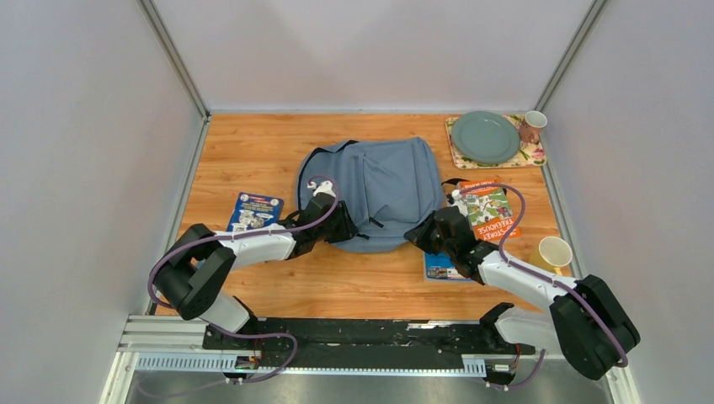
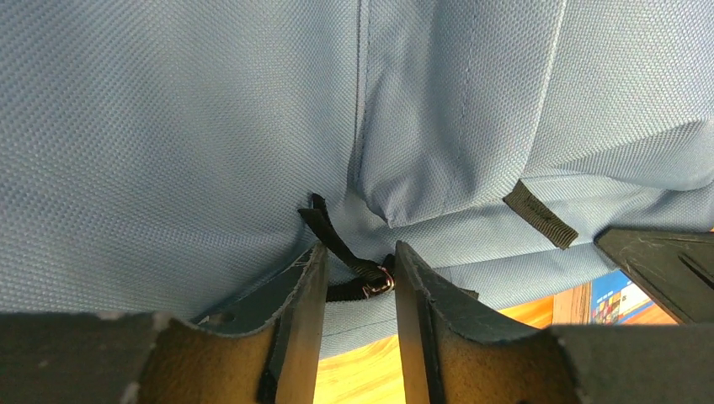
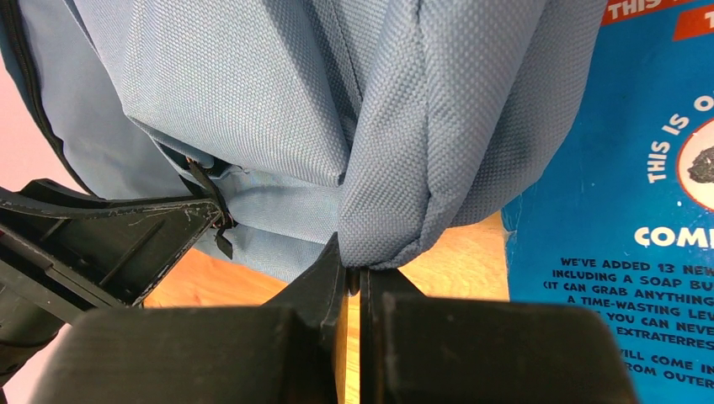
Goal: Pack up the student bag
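Note:
The grey-blue backpack (image 1: 379, 177) lies in the middle of the table. In the left wrist view my left gripper is part open at a zipper pull (image 2: 377, 283) with a black strap tab (image 2: 328, 225), low on the bag; whether it touches the pull I cannot tell. My right gripper is shut on a fold of the bag's fabric (image 3: 425, 143) at its lower right.
Books lie left (image 1: 253, 210) and right (image 1: 492, 215) of the bag, one blue (image 3: 606, 236) under the right arm. A plate (image 1: 485, 135) and cup (image 1: 532, 126) on a tray stand back right; a yellow mug (image 1: 551, 252) stands at right.

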